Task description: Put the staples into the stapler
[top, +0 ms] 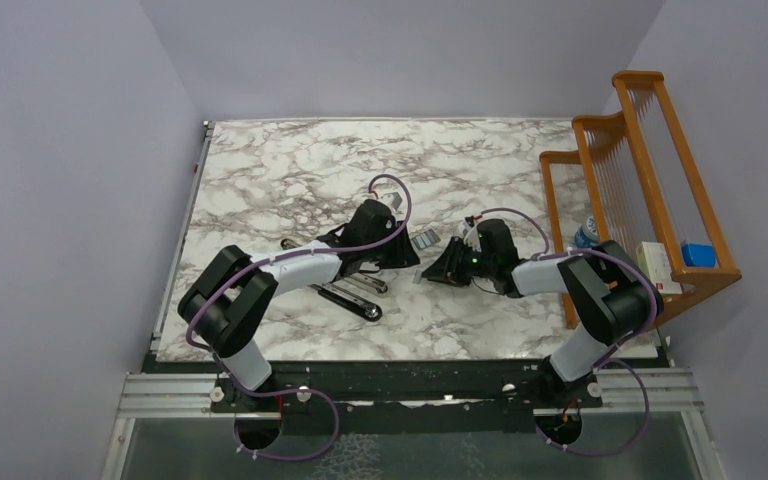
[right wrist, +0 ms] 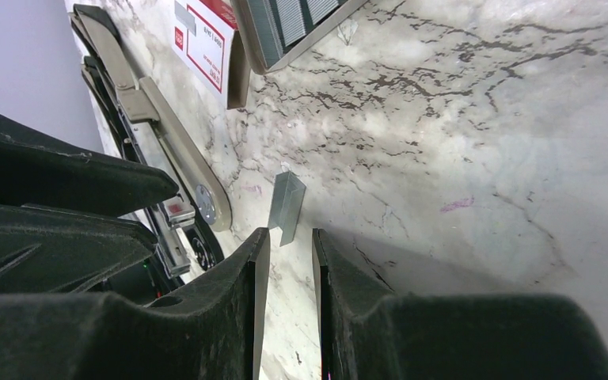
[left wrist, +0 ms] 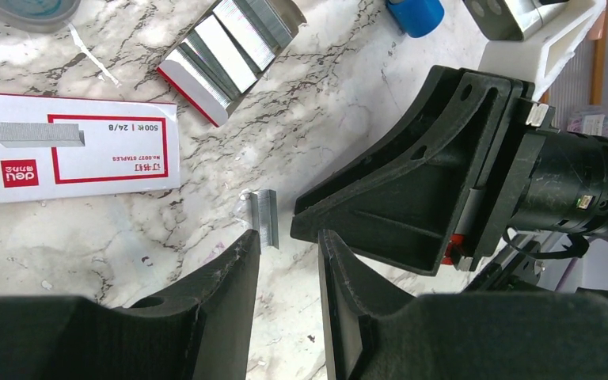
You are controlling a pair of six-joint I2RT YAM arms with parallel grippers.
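A short strip of staples lies on the marble table, with nothing gripping it; the right wrist view shows the same strip (right wrist: pixel 286 204) just beyond the right fingertips. My left gripper is part open, its fingers apart and empty, near the strip's end. My right gripper stands open close to the strip's other side, with empty space between its fingers. Left of the strip in the top view, the opened stapler (top: pixel 368 284) lies on the table, partly covered by the left arm; its tray also shows in the right wrist view (right wrist: pixel 178 150).
An open tray of staple strips (left wrist: pixel 233 59) and a white-and-red staple box (left wrist: pixel 79 146) lie close by. A wooden shelf (top: pixel 650 160) stands at the right. The back of the table is clear.
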